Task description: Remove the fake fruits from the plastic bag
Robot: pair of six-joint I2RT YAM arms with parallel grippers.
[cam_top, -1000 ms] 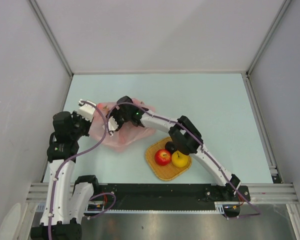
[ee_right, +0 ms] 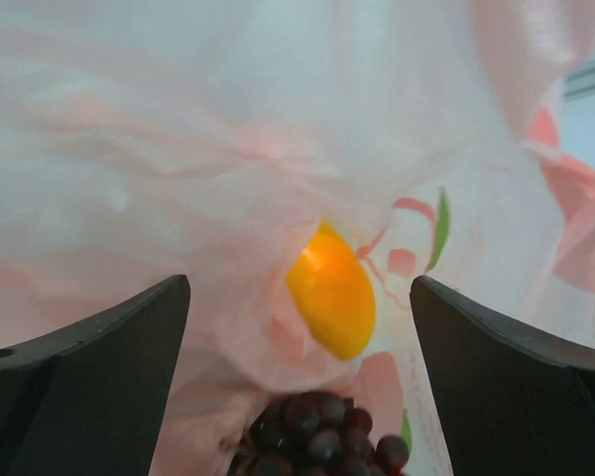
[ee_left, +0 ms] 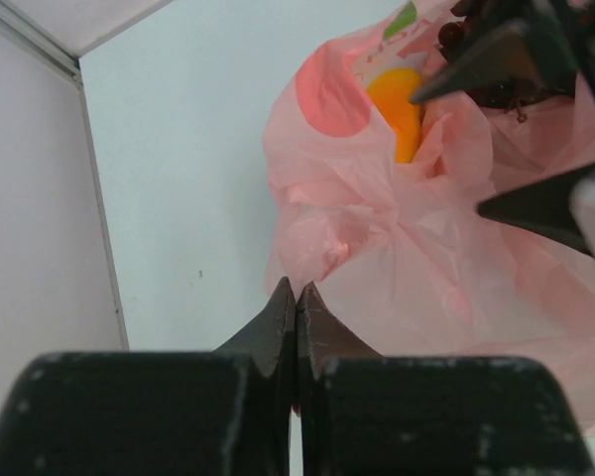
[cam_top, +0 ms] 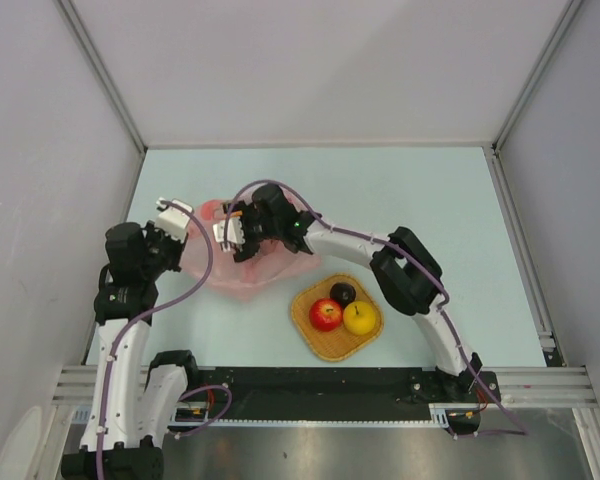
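Observation:
The pink-white plastic bag [cam_top: 250, 272] lies crumpled on the table, its edge drawn up to my left gripper, which is shut on the gathered film. Inside the bag is an orange-yellow fruit [ee_right: 332, 293], partly covered by film in the right wrist view. A bunch of dark grapes [ee_right: 317, 436] lies below it in that view, cut off by the frame. My right gripper is open at the bag, its fingers [ee_right: 129, 362] apart on either side of the fruit's direction, with no fruit gripped.
A wooden tray [cam_top: 335, 352] at the front holds a red apple [cam_top: 326, 315], a yellow fruit [cam_top: 360, 318] and a dark round fruit [cam_top: 343, 294]. Table space [cam_top: 430, 190] is clear to the right and behind.
My right arm's elbow has shifted right. The left arm stays nearly still.

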